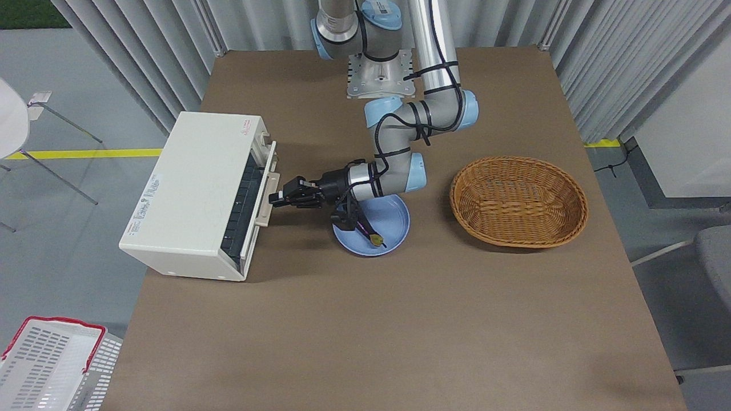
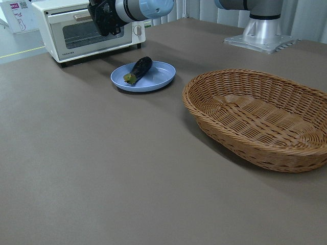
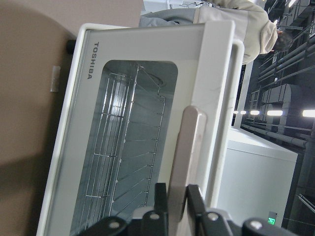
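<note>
A white Toshiba toaster oven (image 1: pixel 179 192) sits at the table's left, its door (image 3: pixel 75 147) tilted partly open at the top. My gripper (image 1: pixel 274 198) is at the door's handle (image 3: pixel 184 152); in the wrist view its two fingers (image 3: pixel 160 206) are closed on that bar. Through the glass a wire rack shows. Under my arm a blue plate (image 1: pixel 384 219) holds a dark eggplant (image 2: pixel 142 69) with a green stem.
A round wicker basket (image 1: pixel 518 202) stands on the right of the table. The front half of the table (image 1: pixel 411 329) is clear. A white plastic basket (image 1: pixel 48 363) stands off the table at lower left.
</note>
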